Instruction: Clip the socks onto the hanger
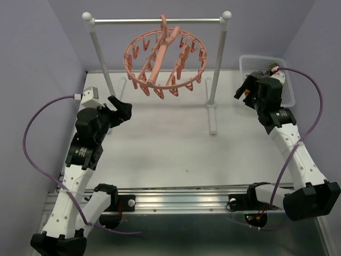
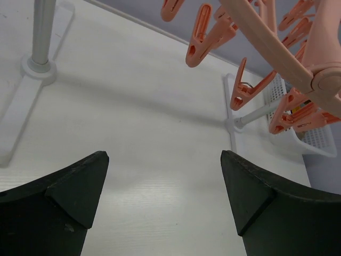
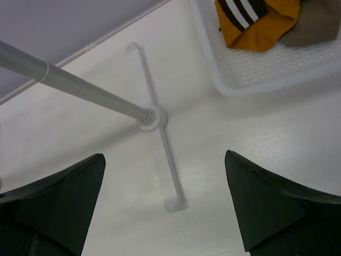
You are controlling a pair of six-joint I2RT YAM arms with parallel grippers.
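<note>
A round pink hanger (image 1: 167, 61) with clips around its ring hangs from the rack's crossbar; its clips (image 2: 205, 38) look empty. Socks lie in the white basket at the back right: an orange one with black and white stripes (image 3: 261, 24) and a brown one (image 3: 318, 22). My left gripper stands open to the left of the hanger, nothing between its fingers. Open and empty too, my right gripper hovers beside the basket in the top view, its arm hiding part of the basket's contents.
The white basket (image 3: 221, 74) sits near the back right corner. Two rack posts (image 1: 217, 66) rise from long feet (image 3: 168, 176) on the table. The white table's middle and front (image 1: 160, 149) are clear apart from a tiny dark speck.
</note>
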